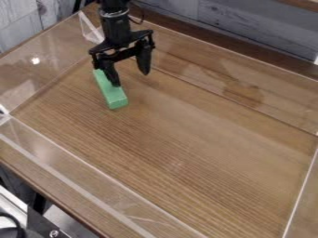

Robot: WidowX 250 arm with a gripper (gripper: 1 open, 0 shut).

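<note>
A black robot arm reaches down from the top of the view, ending in a black gripper (125, 65) with its fingers spread open over the upper-left part of a wooden surface. A bright green oblong block (112, 91) lies just below the gripper's left side, its upper end partly behind the black fingers. Whether the fingers touch the block cannot be told at this size.
The wooden tray floor (187, 158) is clear across the middle, right and bottom. Raised edges run along the top and right. A dark cable or object (13, 223) shows at the lower-left corner, outside the tray.
</note>
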